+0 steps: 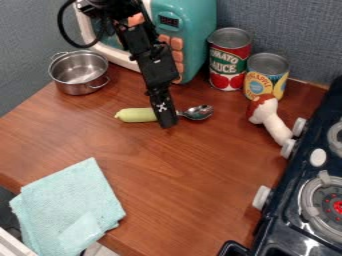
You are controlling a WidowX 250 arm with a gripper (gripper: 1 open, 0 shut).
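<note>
My black gripper (166, 118) reaches down to the table at a pale yellow-green cylindrical item (136, 115), at its right end, beside a metal spoon (197, 112) lying flat. The fingertips hide where the item and the spoon meet; whether they grip either one I cannot tell.
A steel pot (80, 75) stands back left, a teal appliance (187, 40) behind the arm, sauce cans (230, 60) back right. A white-and-red toy (270, 120) lies right, near the stove (301, 220). A cloth (67, 205) lies front left; the middle is clear.
</note>
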